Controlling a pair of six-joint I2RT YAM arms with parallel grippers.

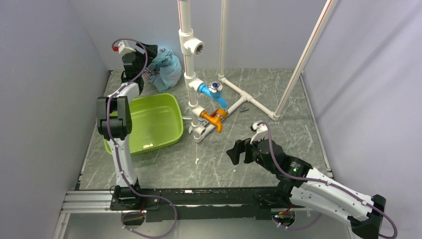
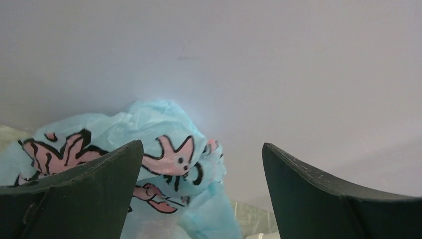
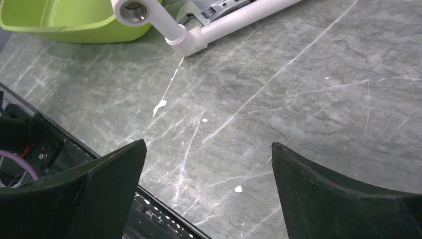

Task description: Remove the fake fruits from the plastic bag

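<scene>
A light blue plastic bag [image 1: 166, 70] with pink and black drawings stands at the back wall, behind the green basin. In the left wrist view the bag [image 2: 169, 159] fills the lower left and centre, partly behind the left finger. No fruit can be made out through it. My left gripper is spread open at the bag's upper left side, with bag film showing beyond the gap and none visibly pinched. Over the bare front right of the table, my right gripper is open too, with only tabletop beneath it.
The green basin [image 1: 175, 107] sits empty at the left, under the left arm. A white pipe frame [image 1: 188, 59] with a blue tap [image 1: 219, 99] and an orange tap [image 1: 213, 121] rises right of the bag. A wrench [image 3: 219, 10] lies by its foot.
</scene>
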